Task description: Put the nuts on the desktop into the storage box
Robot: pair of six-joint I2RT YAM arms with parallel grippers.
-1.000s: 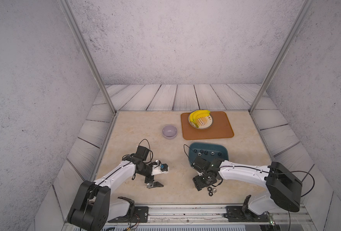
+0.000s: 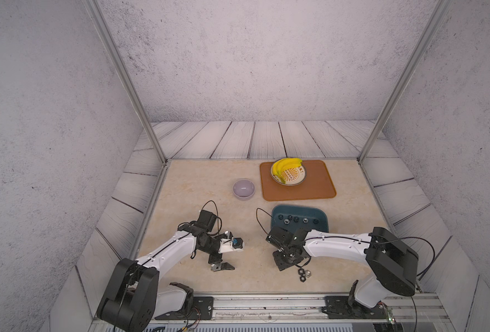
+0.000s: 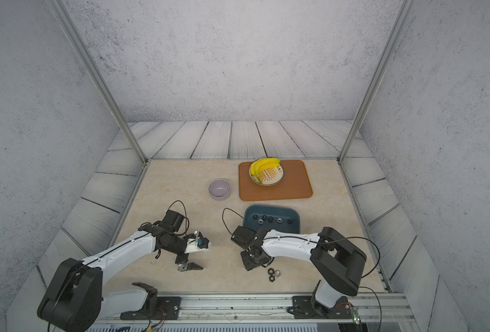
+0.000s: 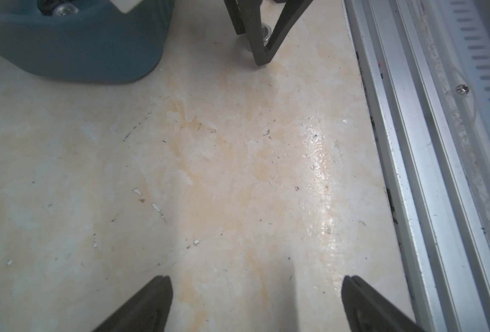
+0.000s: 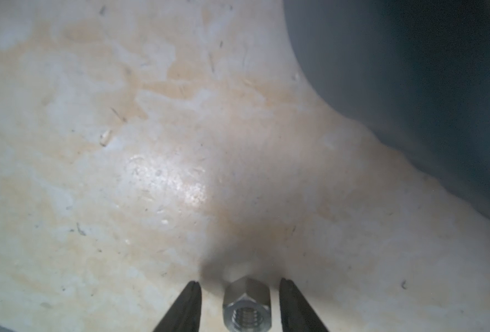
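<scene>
A hexagonal metal nut [image 5: 246,303] stands on the desktop between the parted fingers of my right gripper, with a small gap visible on each side. From above, the arm hides this nut. Several more nuts [image 2: 302,272] lie close together just to the right of that gripper, near the desk's front edge. The blue storage box [image 2: 323,217] behind the right arm has several nuts [image 2: 295,219] inside. My left gripper is open over bare desktop, nothing between its fingers.
A lilac bowl [image 2: 243,189] stands left of a brown tray [image 2: 322,185] that carries a plate of bananas [image 2: 285,166]. The right arm reaches down to the desktop just in front of the box. Bare desktop lies between the two grippers.
Over the last second my right arm has shifted left, from near the nut cluster to beside it. The left arm has barely moved.
</scene>
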